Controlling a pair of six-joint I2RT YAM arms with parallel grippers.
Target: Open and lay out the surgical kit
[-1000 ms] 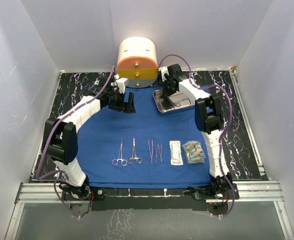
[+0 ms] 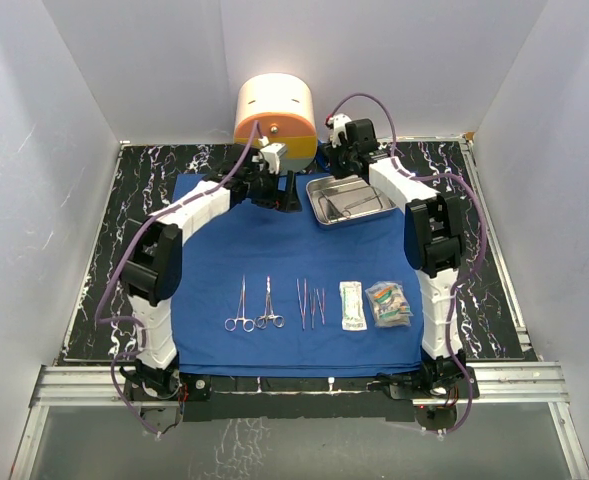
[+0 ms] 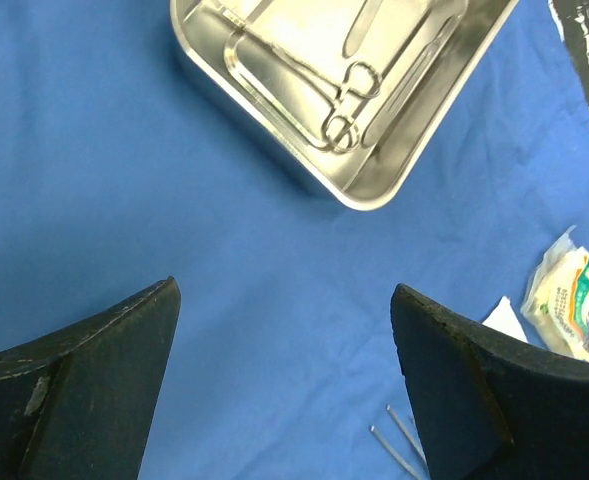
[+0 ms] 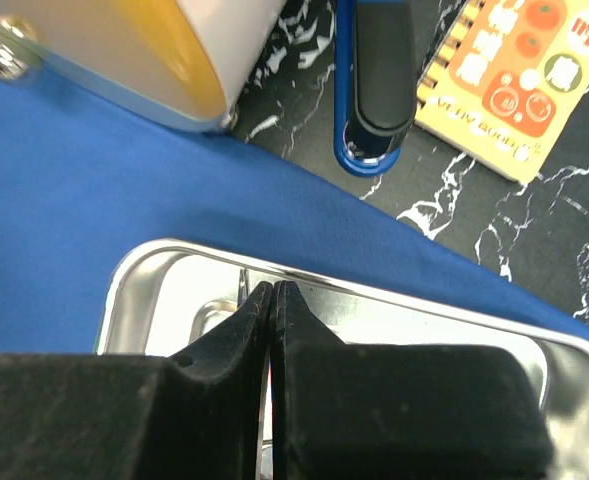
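Note:
The steel tray [image 2: 386, 211] lies at the back of the blue cloth. Inside it, the left wrist view shows scissors or a clamp [image 3: 340, 112] with ring handles, beside slimmer tools [image 3: 414, 85]. Above the tray's back rim is my right gripper, fingertips together with nothing between them; a thin metal tip in the tray shows just outside its fingers. My left gripper [image 2: 288, 194] hangs over cloth left of the tray, fingers wide apart and empty. Two clamps [image 2: 240, 318] [image 2: 269, 315], several tweezers [image 2: 312, 303], a white packet [image 2: 352, 306] and a clear bag [image 2: 388, 304] are laid out in front.
An orange-and-yellow drawer cabinet [image 2: 274, 110] stands behind the cloth. Near the tray's back side are a blue-and-black object [image 4: 374, 90] and a yellow notebook [image 4: 519, 80] on black marble. The cloth's middle is bare.
My right gripper has risen from the tray, still shut, the tray looking smaller below it. The left gripper has moved right, closer to the tray, and remains open.

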